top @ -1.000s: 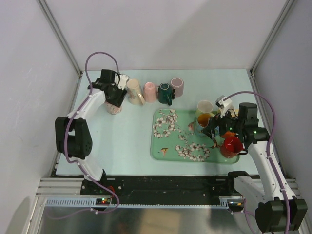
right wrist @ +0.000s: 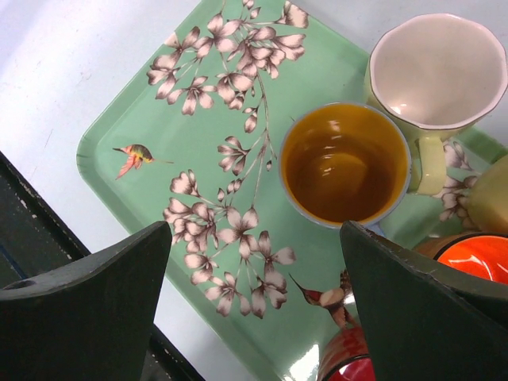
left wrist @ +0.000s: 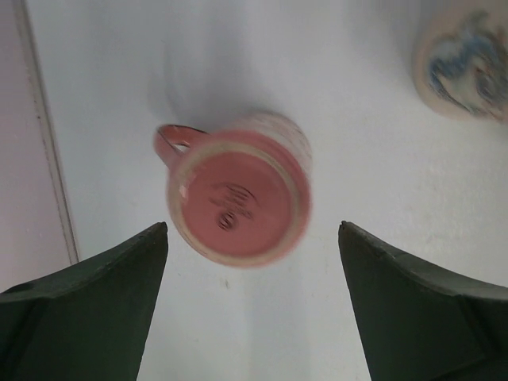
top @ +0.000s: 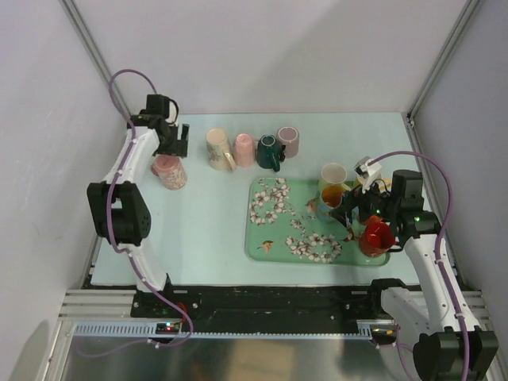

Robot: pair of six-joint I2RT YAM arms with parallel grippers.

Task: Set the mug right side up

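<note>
A pink mug (top: 170,174) (left wrist: 236,198) stands upside down at the left of the white table, its base facing up and its handle toward the upper left in the left wrist view. My left gripper (top: 171,139) hangs above it with its fingers apart and the mug below the gap, nothing held. My right gripper (top: 344,208) is open over the green tray at the right, holding nothing.
Several mugs, including a cream one (top: 218,149) and a dark green one (top: 268,152), stand along the back. The green tray (top: 270,254) holds several cups at its right. The table's front left is clear.
My left gripper has moved leftward, uncovering more of the pink mug in the top view. The right arm is practically unchanged.
</note>
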